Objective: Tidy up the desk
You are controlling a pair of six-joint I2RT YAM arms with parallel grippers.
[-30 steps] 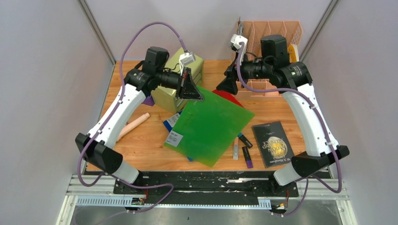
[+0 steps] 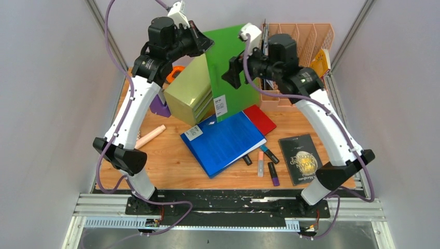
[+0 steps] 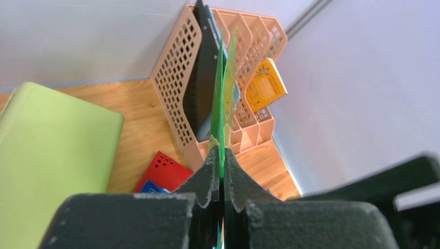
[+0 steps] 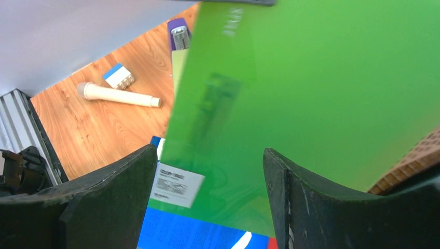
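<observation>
A thin green folder [image 2: 223, 98] with a white label hangs upright from my left gripper [image 2: 206, 44], which is shut on it; in the left wrist view it shows edge-on between the fingers. My right gripper [image 2: 233, 72] stands open in front of the green sheet, which fills much of the right wrist view. On the desk lie a blue folder [image 2: 223, 145] over a red one [image 2: 264, 120], several markers [image 2: 273, 174] and a black book [image 2: 300, 161]. A peach slotted organizer [image 2: 306, 36] at the back right holds dark items and a yellow one [image 2: 321, 62].
A light green box [image 2: 181, 93] stands back left, beside purple and orange objects. A cream cylinder [image 2: 153, 135] lies at the left. Some bare wood [image 2: 166, 171] shows at the front left. Walls [image 2: 67, 78] bound both sides.
My left gripper has risen toward the back, lifting the green folder from over the blue one to upright before the organizer. My right arm has shifted left.
</observation>
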